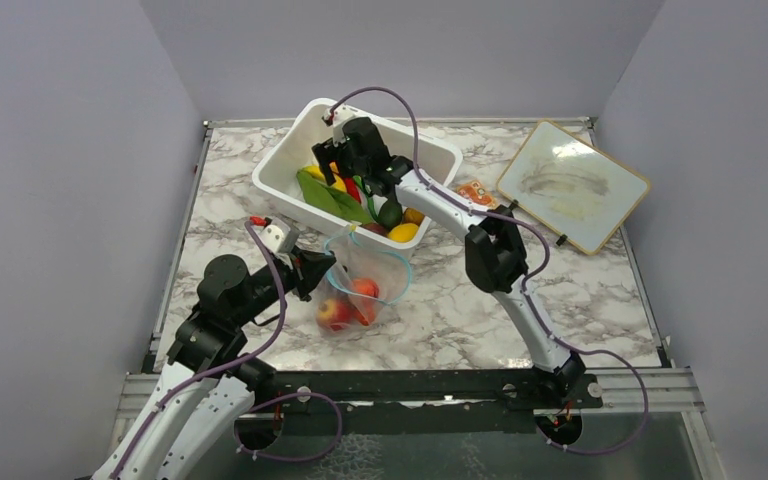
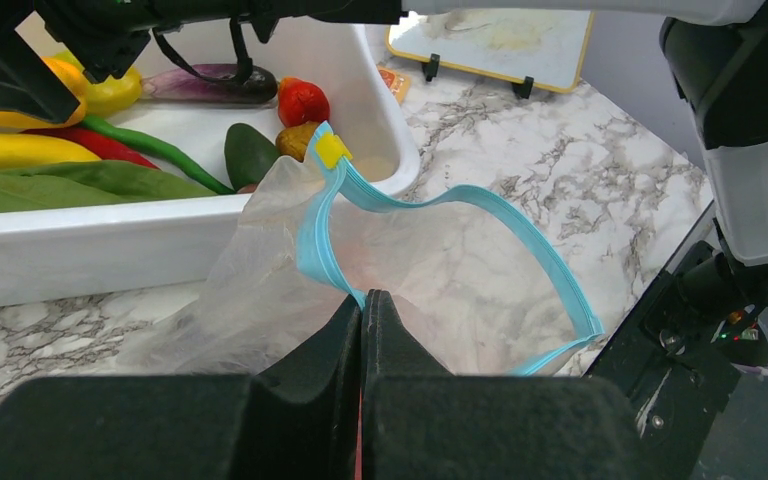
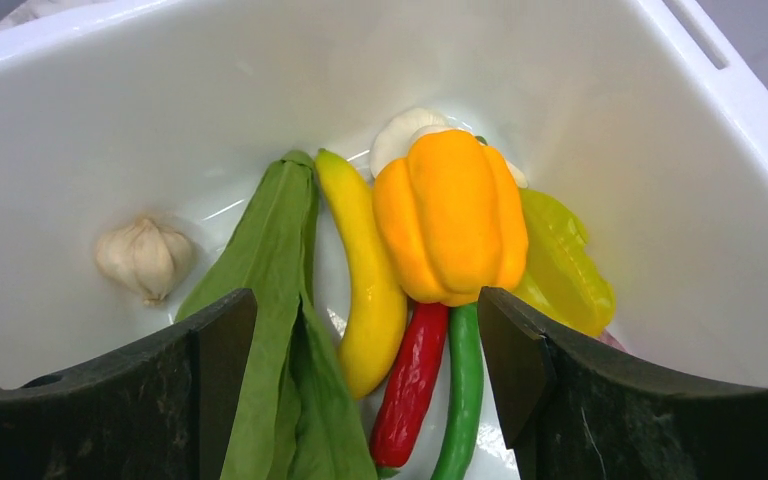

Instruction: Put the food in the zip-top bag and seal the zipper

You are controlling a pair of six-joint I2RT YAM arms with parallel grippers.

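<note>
A clear zip top bag (image 1: 370, 300) with a blue zipper stands on the marble table, red fruit inside. My left gripper is shut on its zipper edge at the bag's left side. My right gripper hangs open over the white bin (image 1: 280, 175), above an orange bell pepper (image 3: 450, 215), a yellow banana-like pepper (image 3: 365, 280), leafy greens (image 3: 270, 260), a red chili (image 3: 410, 380), a green chili (image 3: 464, 390), a yellow pepper (image 3: 565, 265) and a garlic bulb (image 3: 145, 260).
A framed white board (image 1: 573, 185) lies at the back right, with a small orange packet (image 1: 475, 192) beside the bin. The front right of the table is clear.
</note>
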